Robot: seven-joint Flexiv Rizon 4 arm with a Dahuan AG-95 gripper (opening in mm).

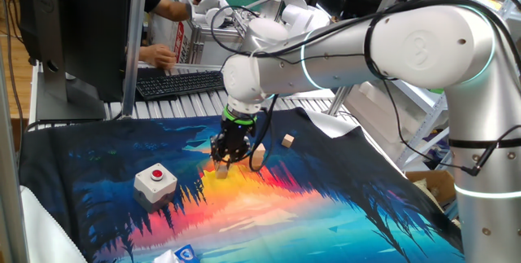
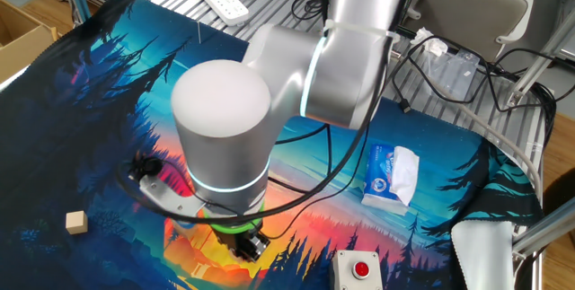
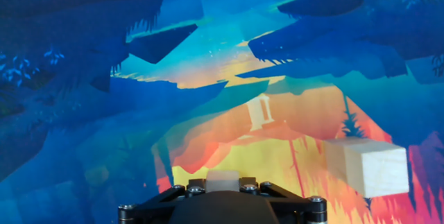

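Note:
A small light wooden block [image 3: 223, 179] sits between the fingertips of my black gripper at the bottom of the wrist view. The fingers close in on both its sides and appear to touch it. In exterior view 1 that block shows low at the tips of the gripper [image 1: 221, 162], over the yellow patch of the mat; any gap beneath it cannot be made out. A taller wooden block [image 3: 374, 168] stands apart to the right in the wrist view. Another wooden cube [image 2: 77, 223] lies farther off on the dark part of the mat.
A grey box with a red button [image 1: 155, 186] stands on the printed mat [image 1: 269, 222]. A tissue pack [image 2: 391, 178] lies near the mat's edge. Behind the mat are a keyboard [image 1: 179, 85] and a monitor [image 1: 77, 43], with a person's hand close by.

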